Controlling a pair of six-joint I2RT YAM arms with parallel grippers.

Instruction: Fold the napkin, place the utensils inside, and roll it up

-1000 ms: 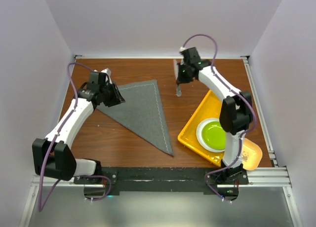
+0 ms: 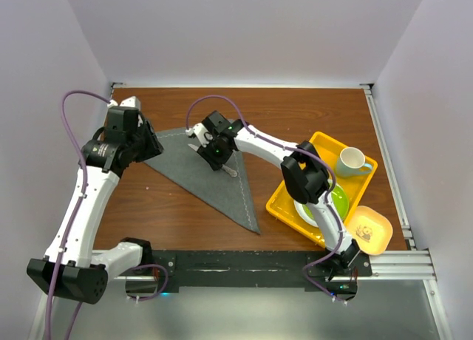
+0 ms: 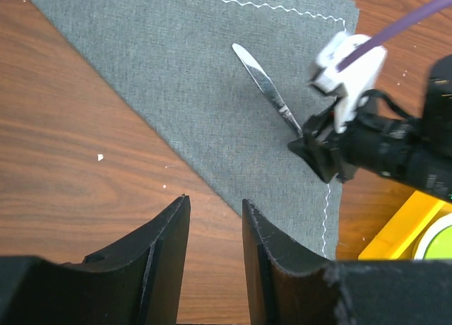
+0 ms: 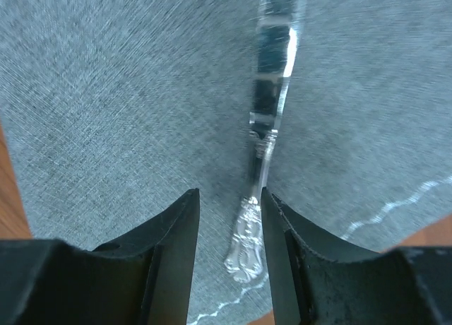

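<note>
The grey napkin point(image 2: 192, 177) lies folded into a triangle on the wooden table. A silver knife rests on it diagonally, seen close in the right wrist view as well. My right gripper point(image 2: 214, 155) is low over the knife, hiding part of it from above; in the right wrist view its open fingers point(image 4: 296, 268) are beside the knife's handle. My left gripper point(image 2: 151, 142) is raised over the napkin's left corner, its fingers point(image 3: 155, 268) parted with nothing seen between them.
At the right a yellow tray point(image 2: 283, 205) holds plates point(image 2: 337, 199) and a mug point(image 2: 350, 162). An orange dish point(image 2: 375, 229) sits at its lower right. Bare table point(image 2: 140, 214) shows left of and behind the napkin.
My right gripper came leftward from above the table beside the tray, bringing the knife, which now lies released on the napkin. My left arm shifted left.
</note>
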